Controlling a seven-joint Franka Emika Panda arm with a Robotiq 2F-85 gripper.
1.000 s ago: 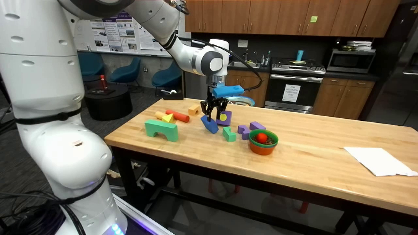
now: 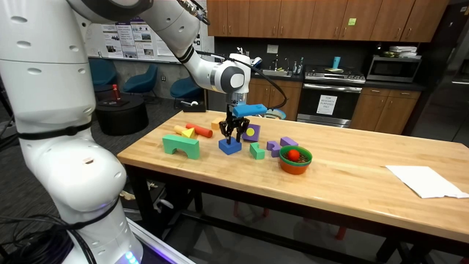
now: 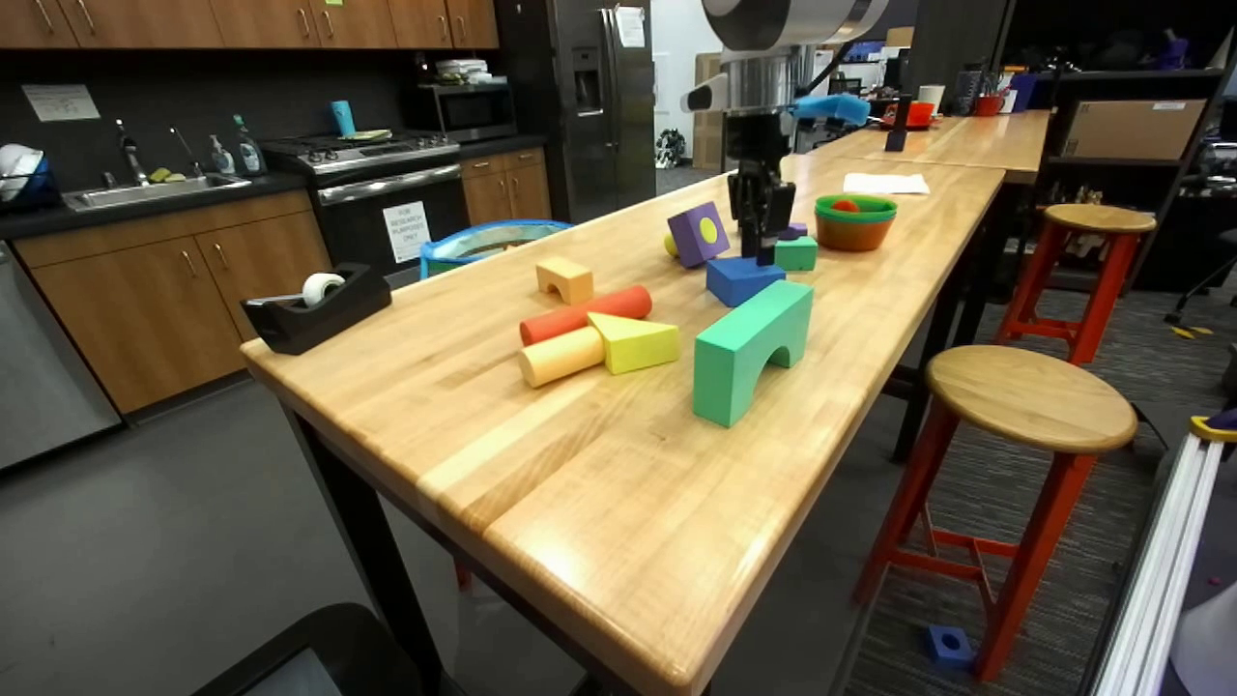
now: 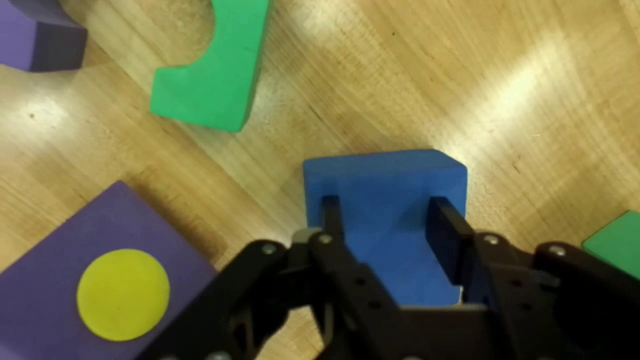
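A blue block (image 2: 229,146) lies flat on the wooden table, directly under my gripper (image 2: 234,141). In the wrist view my gripper is part open, its two dark fingertips apart over the top face of the blue block (image 4: 387,240). The fingers sit above the block rather than around its sides, and whether they touch it I cannot tell. In exterior view 2 the gripper (image 3: 761,257) comes down onto the blue block (image 3: 739,280) from above.
A purple block with a yellow disc (image 4: 123,294) and a green notched block (image 4: 213,78) lie close by. The green arch (image 2: 181,146), red cylinder (image 2: 200,129) and stacked bowls (image 2: 295,163) holding a red ball (image 2: 293,154) surround the spot. The table's right half is mostly clear.
The blue block was tilted up on edge; now it rests flat and slightly left. My gripper has come down and moved a little to the left.
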